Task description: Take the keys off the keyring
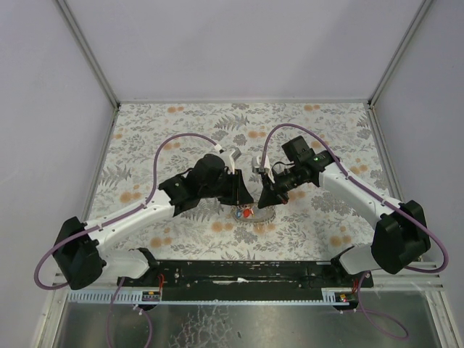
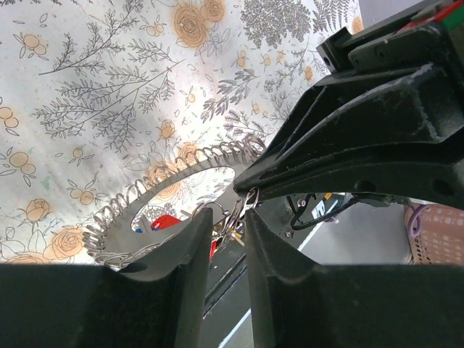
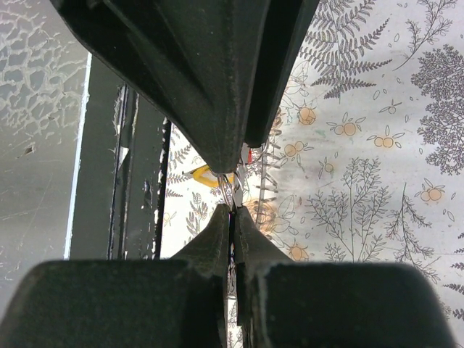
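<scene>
At the middle of the table, the keys point(image 1: 247, 213) show as small red and blue patches between my two grippers. Thin metal rings of the keyring point(image 2: 233, 220) reach up to the tip of my right gripper, which is shut on them. My left gripper is slightly open, its fingertips on either side of the rings. A red-headed key point(image 2: 165, 222) hangs just left of these fingertips. In the right wrist view a yellow key head point(image 3: 205, 176) is partly hidden by the dark left fingers point(image 3: 217, 138).
Below the grippers is a grey oval ring point(image 2: 116, 235) with a coiled-wire rim, the tabletop showing through it. The floral tabletop point(image 1: 181, 116) is bare all round it. Both grippers almost touch, so little room separates them.
</scene>
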